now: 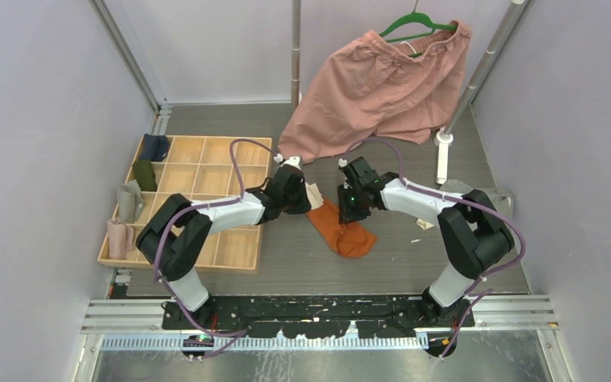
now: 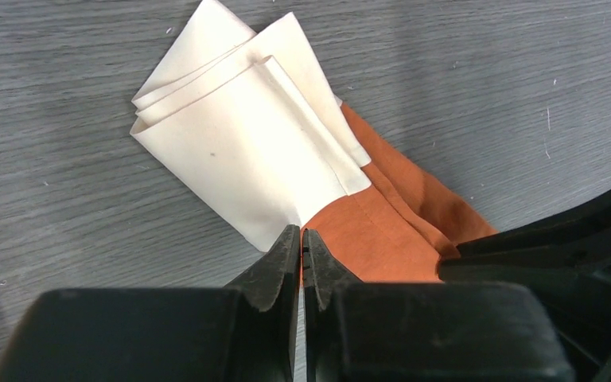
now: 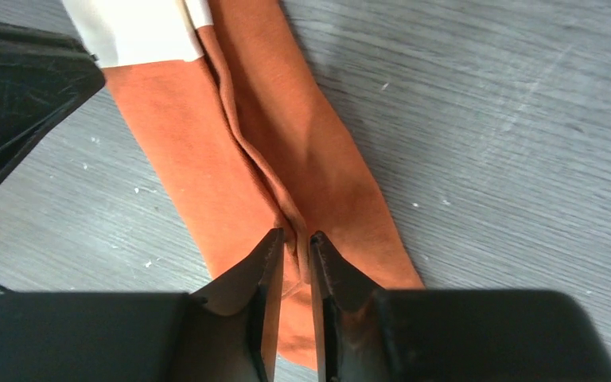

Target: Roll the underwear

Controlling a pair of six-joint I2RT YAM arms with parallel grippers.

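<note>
The orange underwear [image 1: 350, 239] lies folded lengthwise on the grey table, its white waistband [image 2: 231, 151] toward the back left. My left gripper is shut at the band's edge where white meets orange; nothing clearly shows between its fingers. My right gripper is over the orange fabric [image 3: 167, 143], fingertips a little apart at the long folded ridge near its lower part; whether they grip that ridge I cannot tell.
A wooden compartment box [image 1: 235, 251] with several rolled garments in its left cells stands at left. Pink shorts [image 1: 374, 87] hang on a green hanger at the back. Light items lie at the right.
</note>
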